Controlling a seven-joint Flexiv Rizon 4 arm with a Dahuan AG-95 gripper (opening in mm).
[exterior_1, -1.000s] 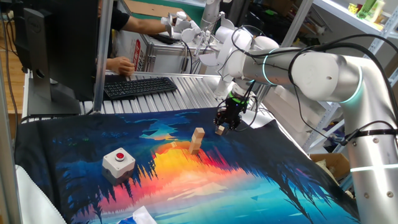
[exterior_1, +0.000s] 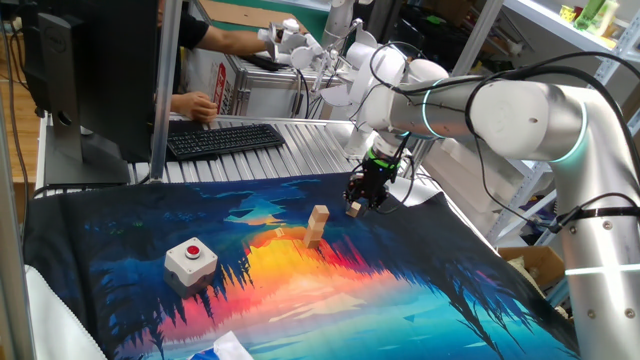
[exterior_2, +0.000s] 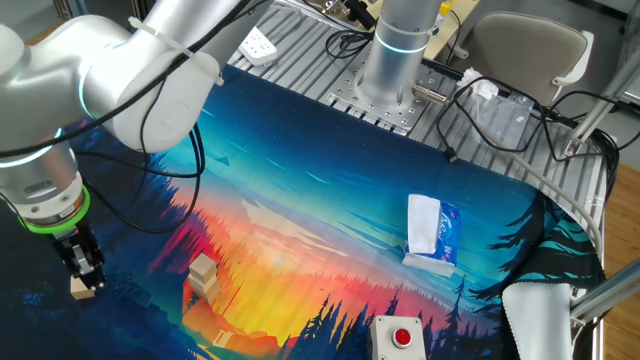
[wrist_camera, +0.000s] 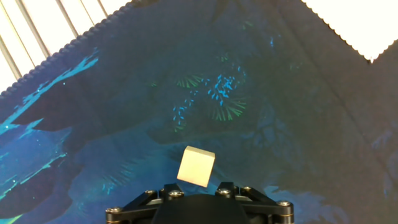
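A small pale wooden block (exterior_1: 354, 210) lies on the dark part of the printed cloth. My gripper (exterior_1: 368, 196) is low beside it, pointing down. In the wrist view the block (wrist_camera: 196, 166) sits just ahead of the black fingers (wrist_camera: 229, 189), which stand apart on either side of centre; I see no grip on it. The second exterior view shows the block (exterior_2: 82, 288) at the foot of the gripper (exterior_2: 92, 280), partly covered. Apart from these, a short stack of wooden blocks (exterior_1: 316, 228) stands upright on the cloth.
A grey box with a red button (exterior_1: 190, 265) rests on the cloth, as does a blue-and-white tissue pack (exterior_2: 432, 235). Beyond the cloth are a keyboard (exterior_1: 225, 141), a monitor (exterior_1: 95, 90) and a person's hand (exterior_1: 195, 106). Cloth around the near block is clear.
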